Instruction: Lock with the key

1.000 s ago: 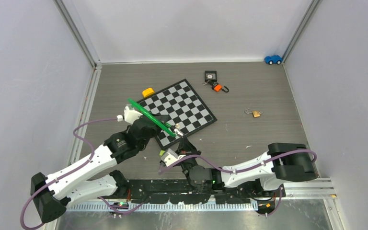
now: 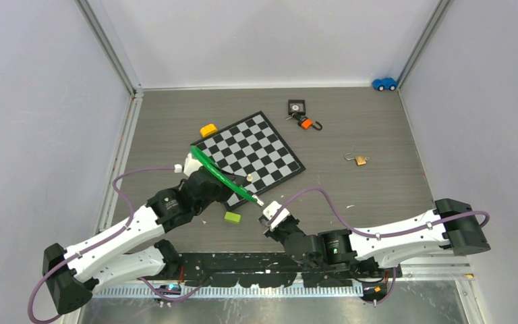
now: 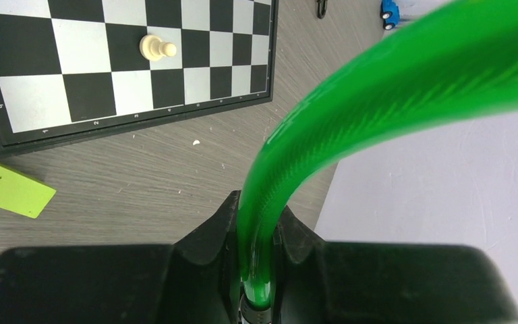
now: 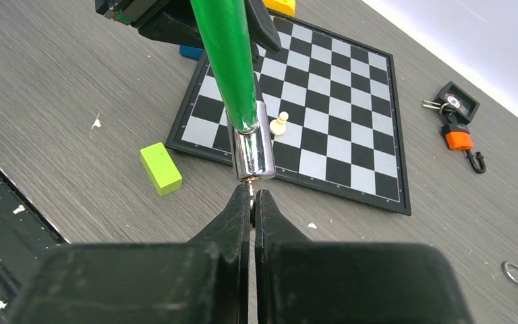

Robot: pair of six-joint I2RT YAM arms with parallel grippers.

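Note:
A green curved U-lock shackle (image 2: 219,172) hangs above the chessboard, its tube (image 3: 263,223) clamped in my shut left gripper. A silver cylinder (image 4: 253,152) sits at the shackle's lower end. My right gripper is shut on a thin metal piece directly beneath the cylinder, apparently a key; its inserted part is hidden. In the top view a brass padlock (image 2: 360,160) lies open on the right of the table, and a black-orange lock (image 2: 305,123) lies near the back.
The chessboard (image 2: 276,158) with a pale pawn lies under my grippers. A yellow-green block (image 2: 233,217), yellow object (image 2: 208,129), black box (image 2: 296,105) and blue toy car (image 2: 384,84) lie around it. The table's right middle is mostly clear.
The right arm has moved rightward and its wrist has turned. The left gripper and green shackle have shifted slightly right and toward the front.

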